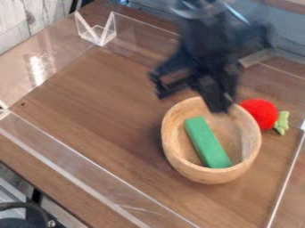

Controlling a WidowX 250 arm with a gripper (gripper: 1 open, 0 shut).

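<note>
A light wooden bowl point(179, 156) stands on the right part of the wooden table, with a green block point(206, 142) lying inside it. My gripper point(218, 98) is above the bowl's back edge, dark and motion-blurred, so its fingers cannot be made out clearly. Behind the bowl, at its right, lies a red object point(261, 112) with green leaves, like a strawberry or radish toy.
The table's left and middle point(95, 116) are bare. A small white frame point(96, 28) stands at the back left. Clear edging runs along the table's borders, and a grey wall is at the back right.
</note>
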